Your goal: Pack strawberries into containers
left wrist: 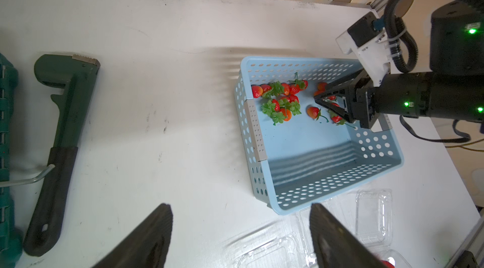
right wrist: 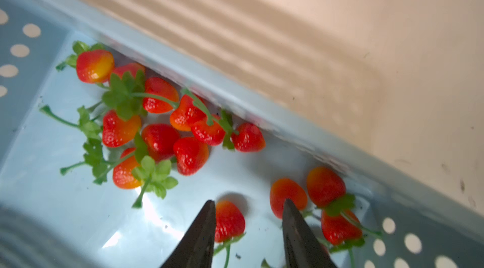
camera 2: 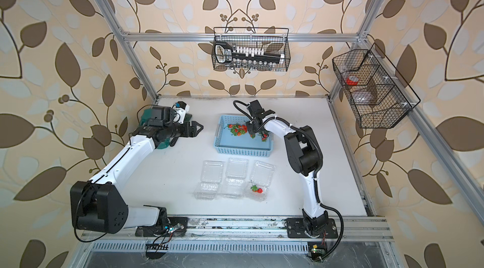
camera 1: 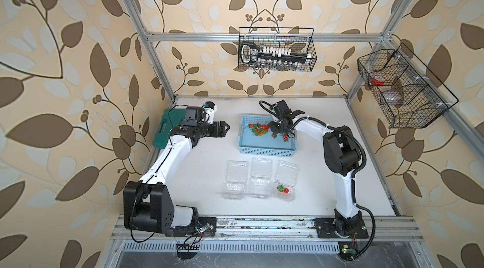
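Red strawberries (right wrist: 190, 154) with green stems lie in the blue basket (left wrist: 317, 187), most of them clustered along its back wall toward the left and a smaller group at the right. My right gripper hangs over the basket with its fingers apart. A single strawberry (right wrist: 229, 221) shows beside its left finger, apparently not gripped. Three clear hinged containers stand open in front of the basket: the left (camera 1: 234, 191), the middle (camera 1: 260, 188) and the right (camera 1: 287, 195), which has strawberries (camera 1: 282, 189) in it. Left of the basket, my left gripper is open and empty.
A dark green pipe wrench (left wrist: 64, 132) and a green case (camera 1: 162, 134) occupy the left side of the table. Wire racks (camera 1: 277, 48) hang on the back and right walls. Bare table lies between the left gripper and the basket.
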